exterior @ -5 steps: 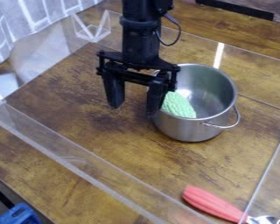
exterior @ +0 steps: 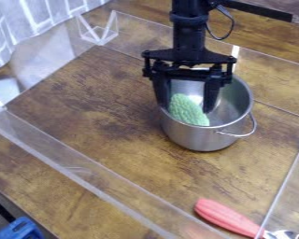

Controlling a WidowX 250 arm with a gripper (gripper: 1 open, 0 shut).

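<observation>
A steel pot [exterior: 209,135] with a wire handle stands on the wooden table [exterior: 90,121]. Inside it is a light green textured object [exterior: 189,111]. My black gripper [exterior: 187,93] is over the pot's opening, its two fingers apart and pointing down, partly covering the view of the inside. Whether anything is between the fingertips is unclear.
A red-handled utensil [exterior: 227,217] lies at the front right. Clear plastic walls border the table. A blue object [exterior: 20,230] is at the bottom left corner. The table left of the pot is clear.
My gripper has moved right, from the left side of the pot to over its opening. The pot looks unmoved.
</observation>
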